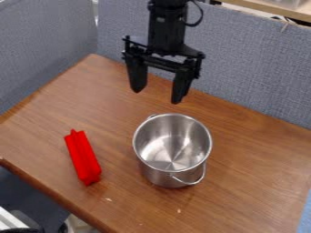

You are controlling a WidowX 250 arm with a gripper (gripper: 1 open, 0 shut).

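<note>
My black gripper (158,84) hangs over the back of the wooden table, above and behind a steel pot (173,150), with its two fingers spread wide apart and nothing between them. The pot stands upright and looks empty, its wire handle hanging at the front right. A red elongated block (83,157) lies on the left part of the table, left of the pot.
The wooden table (249,173) is clear on the right and toward the back left. Grey padded panels (255,68) enclose the back and left sides. A pale shelf edge shows at the top right.
</note>
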